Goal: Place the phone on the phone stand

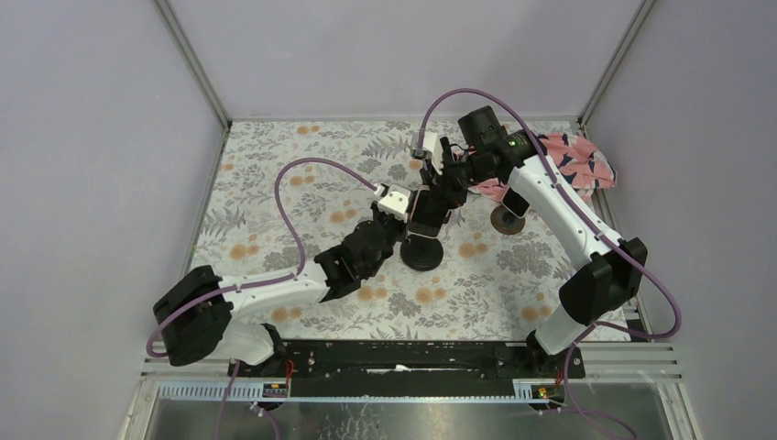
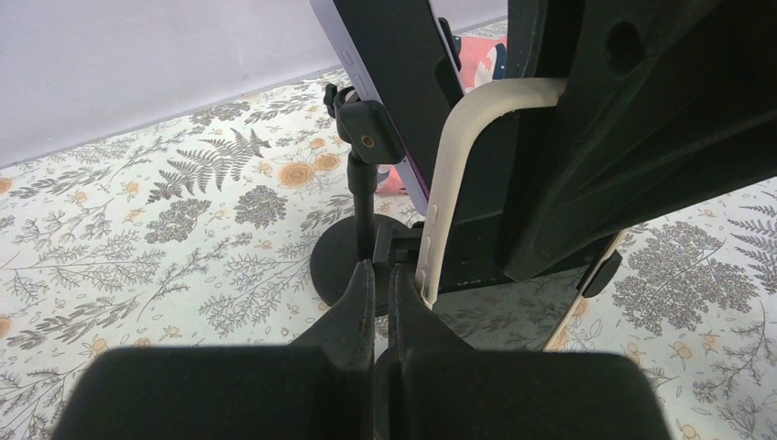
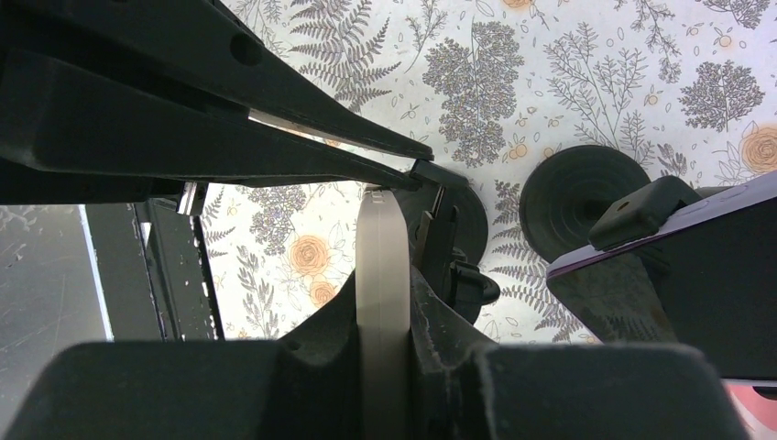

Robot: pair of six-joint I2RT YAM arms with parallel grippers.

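A phone with a pale rim [image 1: 428, 214] sits at the central black stand [image 1: 421, 253] in the top view, between both grippers. My left gripper [image 1: 401, 225] is shut on the black clamp of the stand's holder, by the phone's left side; in the left wrist view its fingertips are just beside the pale edge [image 2: 440, 202]. My right gripper [image 1: 440, 183] is shut on the phone from above; in the right wrist view the pale edge [image 3: 382, 275] lies between its fingers, over the stand's round base. How firmly the phone rests in the holder is hidden by the grippers.
A second stand with a phone [image 1: 516, 202] stands to the right; another purple-rimmed phone on a stand [image 3: 678, 275] shows close in the right wrist view. A pink patterned cloth [image 1: 586, 160] lies at the back right. The left half of the table is clear.
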